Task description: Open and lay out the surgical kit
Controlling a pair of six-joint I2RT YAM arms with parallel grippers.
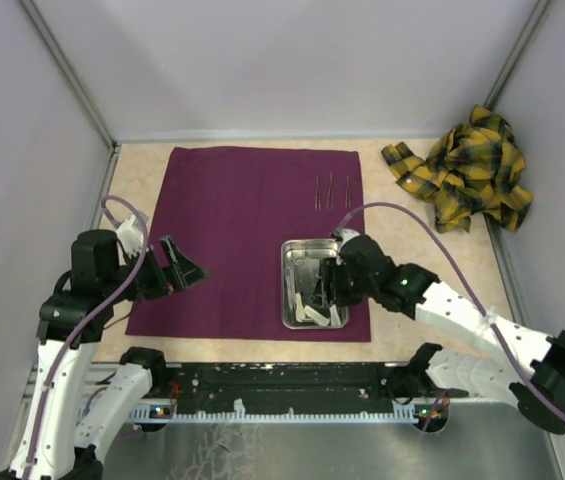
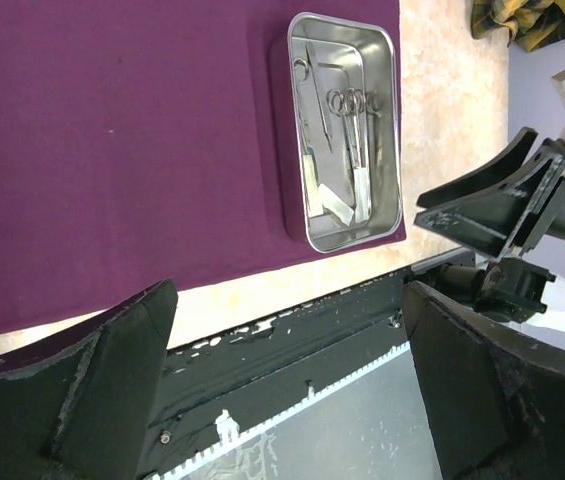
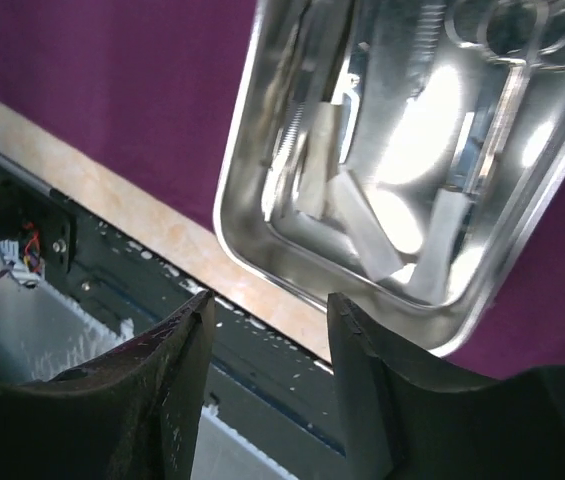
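A steel tray (image 1: 292,318) on the purple cloth (image 1: 212,300) holds scissors (image 2: 357,105) and other slim instruments, some with pale covers on their tips. My right gripper (image 1: 324,285) is over the tray, its fingers apart with nothing visible between them. My left gripper (image 1: 184,262) is open and empty above the cloth's left side. Three thin instruments (image 1: 331,192) lie in a row at the cloth's back right.
A crumpled yellow plaid cloth (image 1: 472,170) lies at the back right. The left and middle of the purple cloth are bare. Walls bound the work area at back and sides.
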